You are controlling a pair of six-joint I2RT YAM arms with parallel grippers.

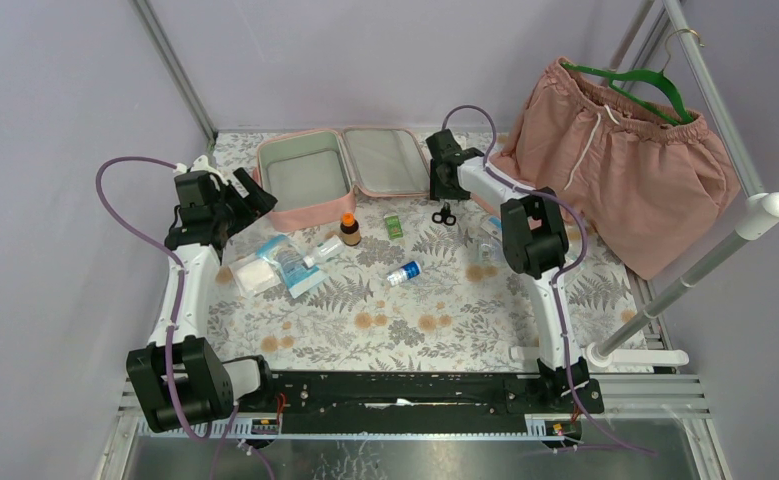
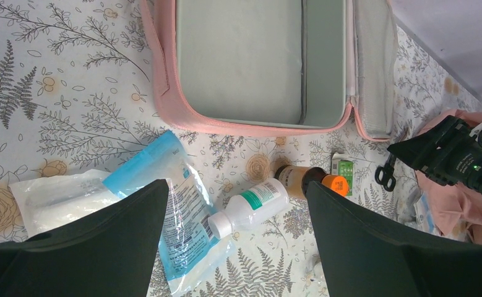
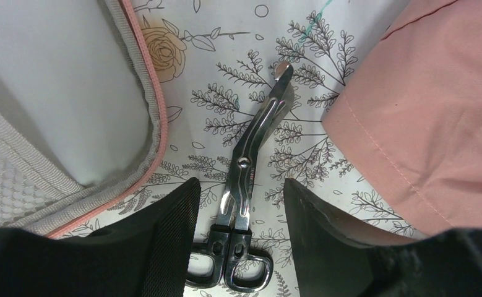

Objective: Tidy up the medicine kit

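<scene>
An open pink kit (image 1: 303, 172) with an empty tray stands at the back, lid (image 1: 383, 160) folded right. My right gripper is open low over black-handled scissors (image 3: 244, 164), which lie between its fingers, beside the lid. My left gripper hovers open at the kit's left front, above a white-capped bottle (image 2: 257, 204), blue packet (image 2: 182, 216) and white packet (image 2: 59, 198). Also out are a brown bottle (image 1: 350, 232), green box (image 1: 394, 226) and blue-white tube (image 1: 404, 273).
Pink shorts (image 1: 625, 170) hang on a stand at the right, their cloth reaching the table near the scissors. Clear items (image 1: 488, 250) lie under the right arm. The front middle of the table (image 1: 385, 340) is clear.
</scene>
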